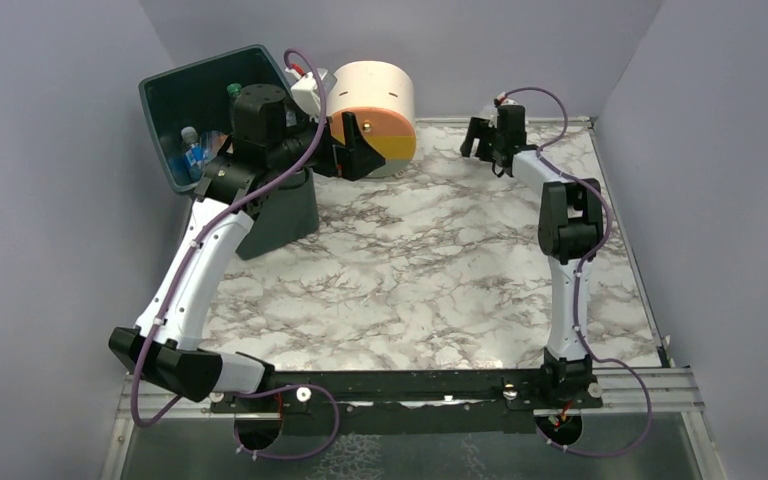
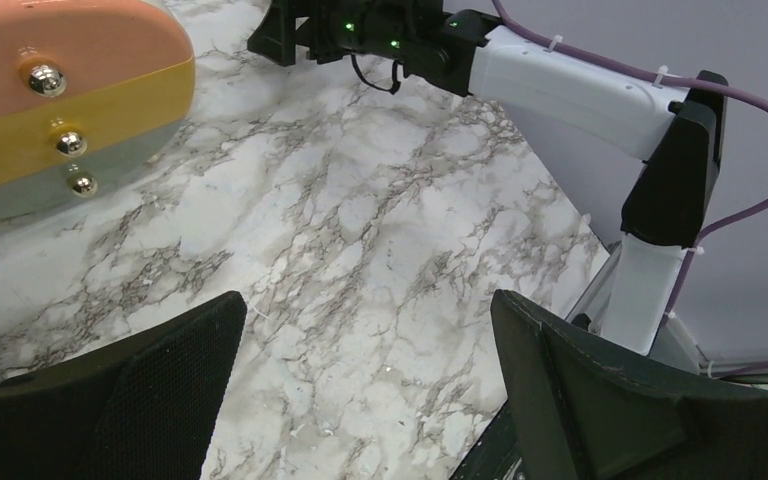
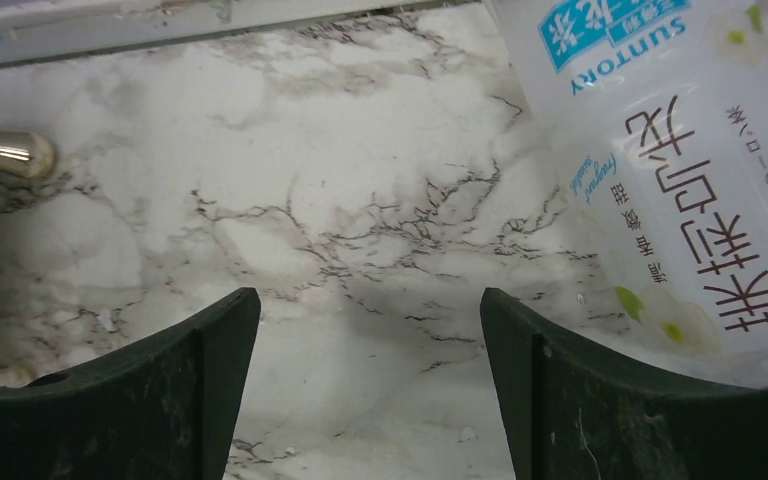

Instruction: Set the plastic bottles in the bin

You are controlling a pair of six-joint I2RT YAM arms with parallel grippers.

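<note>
A clear bottle with a white Suntory label [image 3: 680, 190] lies at the back of the marble table, on the right of the right wrist view and beside my right gripper [image 1: 474, 138]. That gripper is part open, its fingers low over bare marble. My left gripper [image 1: 350, 150] stands open, nothing between its fingers, beside the bin in the top view. The dark green bin [image 1: 165, 105] at the back left holds several bottles, among them a blue-labelled one [image 1: 193, 153]; my left arm hides part of it.
A cream drum with orange, yellow and grey bands [image 1: 375, 85] stands at the back, between the bin and my right gripper. The middle and front of the table [image 1: 420, 270] are clear. Walls close in on both sides and the back.
</note>
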